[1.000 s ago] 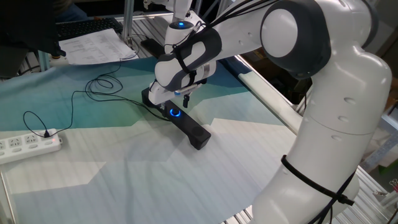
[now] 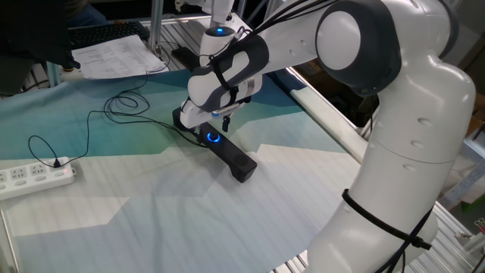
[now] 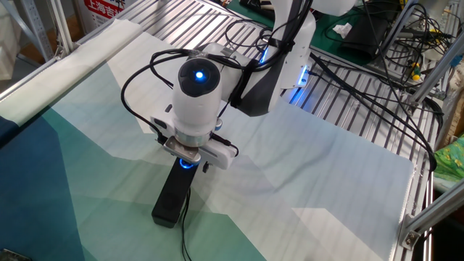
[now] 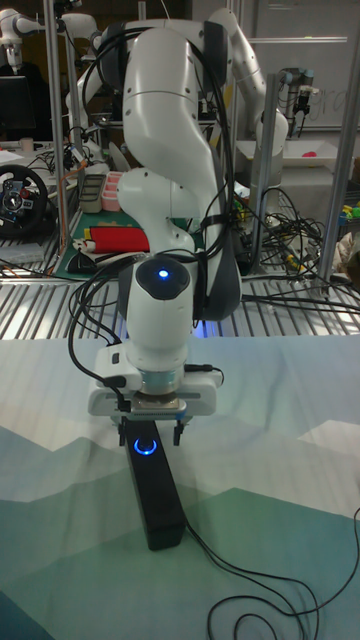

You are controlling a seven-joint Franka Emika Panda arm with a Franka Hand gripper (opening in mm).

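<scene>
A long black bar, like a speaker (image 4: 160,501), lies on the table with a glowing blue ring (image 4: 145,447) around a knob on its top. My gripper (image 4: 150,435) points down over the bar, close to the ring. In exterior view 3 its dark fingers (image 4: 179,431) stand wide apart, one toward each side of the bar, with the fingers open. Exterior view 1 shows the same ring (image 2: 214,137) just in front of the gripper (image 2: 212,127). Whether the fingertips touch the bar is hard to tell. In exterior view 2 the hand hides the bar's far end.
A thin black cable (image 2: 129,115) runs from the bar in loops over the cloth to a white power strip (image 2: 34,178) at the left edge. Papers (image 2: 117,57) and a keyboard (image 2: 106,34) lie at the far side. The cloth around the bar is otherwise clear.
</scene>
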